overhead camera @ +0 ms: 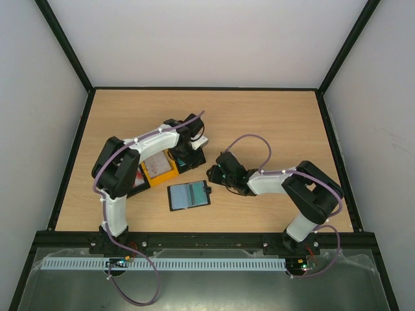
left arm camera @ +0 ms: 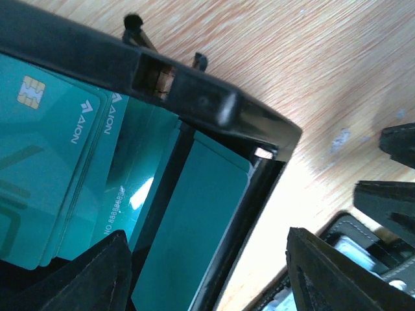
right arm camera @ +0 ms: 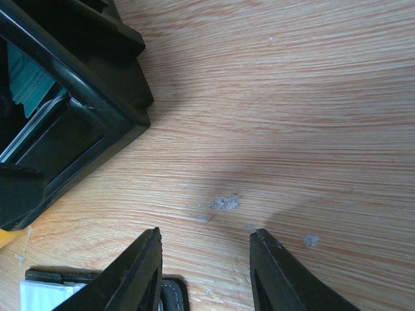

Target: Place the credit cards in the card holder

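Observation:
Teal credit cards (left arm camera: 39, 162) lie in a black tray (left arm camera: 194, 97) at the right end of the tray row. My left gripper hangs over it, open, nothing between its fingers. The card holder (overhead camera: 189, 195), a black wallet with clear sleeves, lies on the table below the trays; its edge shows bottom right of the left wrist view and bottom left of the right wrist view. My right gripper is low over bare wood beside the holder and tray, fingers apart, nothing between them.
Yellow (overhead camera: 168, 170) and darker trays (overhead camera: 137, 188) with cards continue leftward under the left arm. The table is clear at the back and right.

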